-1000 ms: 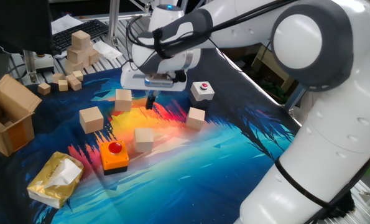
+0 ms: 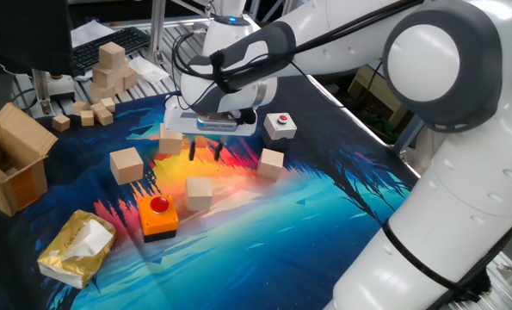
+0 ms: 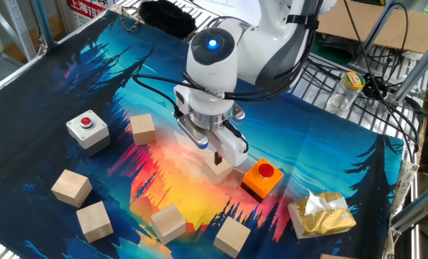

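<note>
In exterior view 1 my gripper [image 2: 206, 151] hangs above the bright middle of the printed mat, its two dark fingers spread apart and nothing between them. Wooden blocks lie around it: one on the left [image 2: 126, 166], another behind [image 2: 170, 139], a third nearer the camera [image 2: 199, 194] and one to the right [image 2: 270, 164]. Exterior view 2 reveals two further blocks, a pale cube [image 3: 72, 188] and its neighbour [image 3: 94, 221], which the hand seems to hide in the other view. There, the hand partly covers the block [image 3: 217, 170] beside the orange button box.
An orange box with a red button [image 2: 158, 217] and a gold tissue pack [image 2: 77, 248] occupy the near left. A white button box [image 2: 280, 127] stands right of the hand. Beyond the blocks are a cardboard box [image 2: 15, 159] and stacked cubes [image 2: 111, 73]. The near right mat is clear.
My hand came down and slightly toward the camera. The blocks have not moved.
</note>
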